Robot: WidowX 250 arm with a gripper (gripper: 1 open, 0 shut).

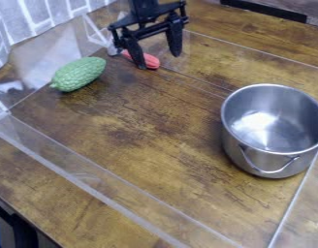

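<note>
My black gripper (151, 41) hangs at the top centre of the camera view, tilted, just above a small pink-red elongated object (144, 61) on the wooden table. Whether its fingers are open or shut is hard to tell, though they appear apart. A green bumpy vegetable-like object (79, 74) lies to the left. A steel pot (271, 131) stands on the right.
The wooden table (148, 155) is clear in the middle and front. Clear plastic walls (71, 179) run along the left and right edges. A white curtain is at the top left.
</note>
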